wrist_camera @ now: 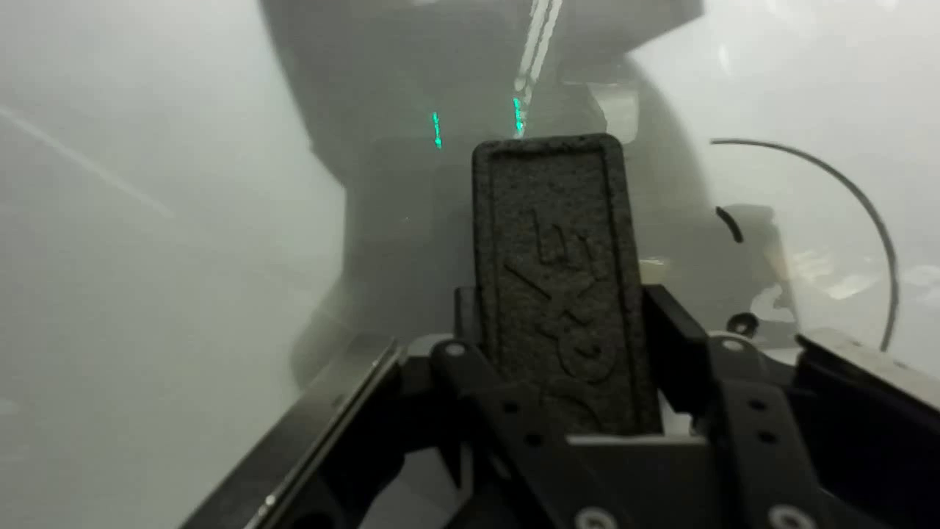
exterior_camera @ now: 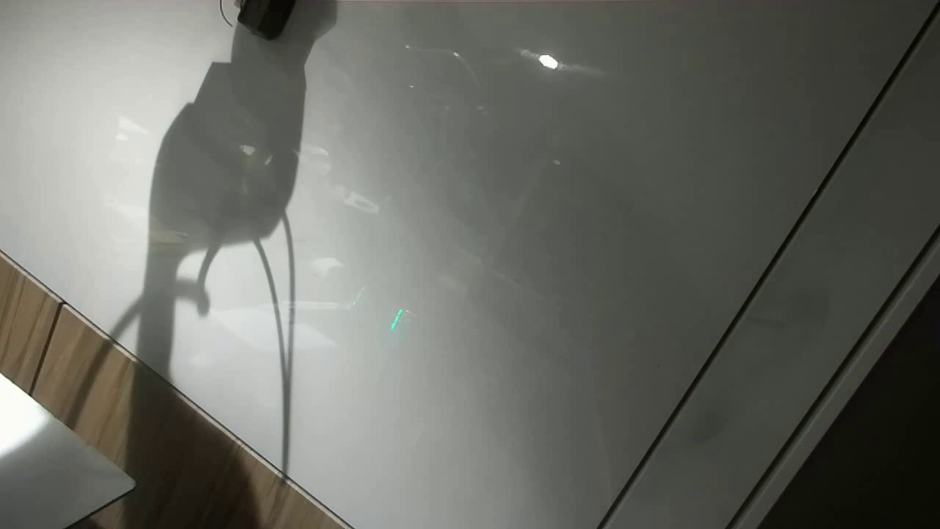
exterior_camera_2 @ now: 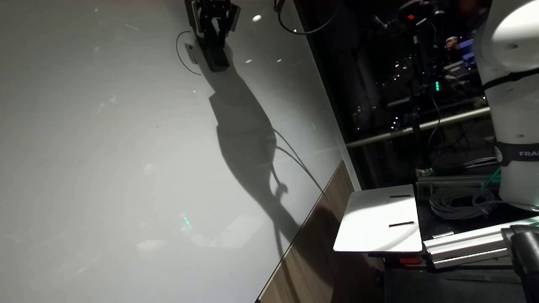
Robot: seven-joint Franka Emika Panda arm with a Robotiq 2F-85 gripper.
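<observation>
A dark, rectangular block [wrist_camera: 557, 256] with raised lettering, like an eraser, is held lengthwise between the fingers of my gripper, which is shut on it. In exterior view 2 the gripper [exterior_camera_2: 214, 27] is at the top, with the block [exterior_camera_2: 218, 59] by the glossy white board [exterior_camera_2: 126, 151]. Whether the block touches the board, I cannot tell. A thin black curved line [wrist_camera: 868, 207] marks the board to the right of the block in the wrist view; a short dark dash [wrist_camera: 729, 224] lies nearer. Exterior view 1 shows only the block's end [exterior_camera: 266, 16].
A wood-patterned panel [exterior_camera_2: 303, 262] borders the board. Beyond it stand a small white tray [exterior_camera_2: 379, 222] and a white robot arm [exterior_camera_2: 520, 111]. The arm's large shadow [exterior_camera: 229, 167] and reflections cover part of the board; the rest is otherwise clear.
</observation>
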